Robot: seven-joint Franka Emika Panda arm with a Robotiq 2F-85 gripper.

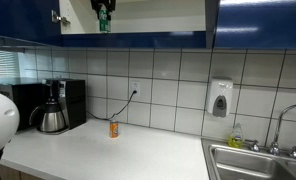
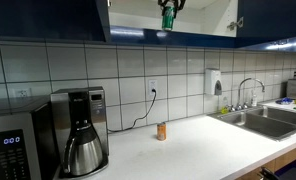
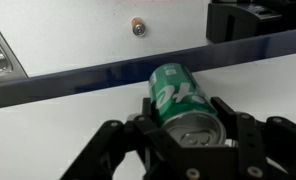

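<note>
A green can with white lettering (image 3: 178, 95) is between my gripper's fingers, its silver end toward the wrist camera. My gripper is shut on it. In exterior view 1 the green can (image 1: 104, 20) is upright in front of the open upper cabinet (image 1: 158, 18), just above its blue bottom edge. The same green can (image 2: 169, 18) appears at the top of exterior view 2, by the cabinet opening. Whether its base touches the cabinet floor, I cannot tell. Most of the gripper is cut off at the top in both exterior views.
An orange can (image 1: 114, 129) stands on the white counter (image 1: 118, 155), far below. To the left are a coffee maker with a steel jug (image 2: 85, 150) and a microwave (image 2: 16, 145). The sink (image 1: 250, 165) lies at the right. Inside, the visible cabinet space is empty.
</note>
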